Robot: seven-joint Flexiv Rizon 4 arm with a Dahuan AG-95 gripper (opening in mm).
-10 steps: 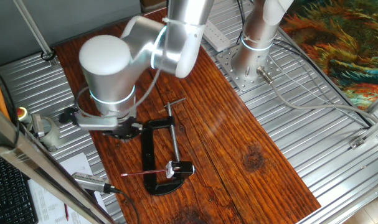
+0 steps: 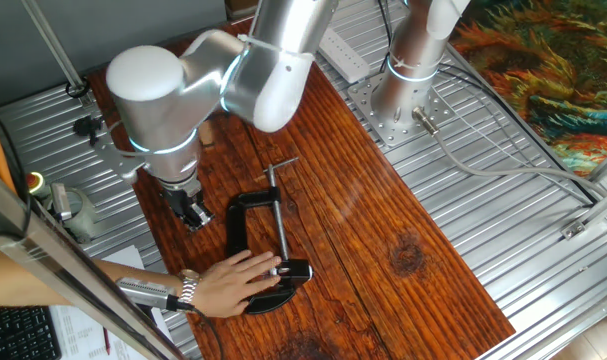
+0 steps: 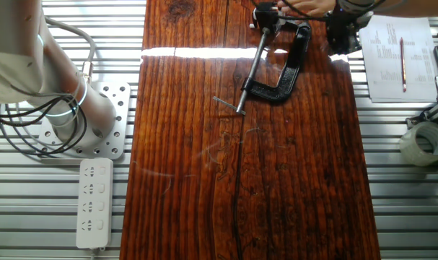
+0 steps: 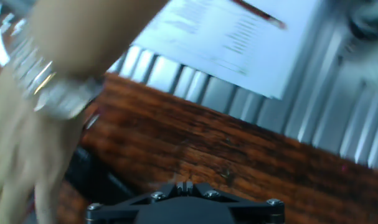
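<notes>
A black G-clamp (image 2: pixel 237 235) with a steel screw lies on the brown wooden board. Over its lower end rests a person's hand (image 2: pixel 226 285), hiding part of it. The wrist view shows that hand (image 4: pixel 27 146) with a watch at the left, blurred, and a dark piece of the clamp (image 4: pixel 98 177) beside it. My gripper (image 2: pixel 199 216) hangs near the board's left edge, beside the clamp and apart from it. Its fingertips meet at the bottom of the wrist view, with nothing showing between them.
Printed paper with a red pencil (image 3: pixel 403 65) lies past the board's edge. A tape roll (image 3: pixel 425 143) stands close to that side. A power strip (image 3: pixel 94 204) is by the arm's base. Much of the board (image 3: pixel 182 209) is bare.
A person's hand has come in from the left onto the clamp's lower end, covering the red stick seen there before. My gripper has moved left, away from the clamp, and turned.
</notes>
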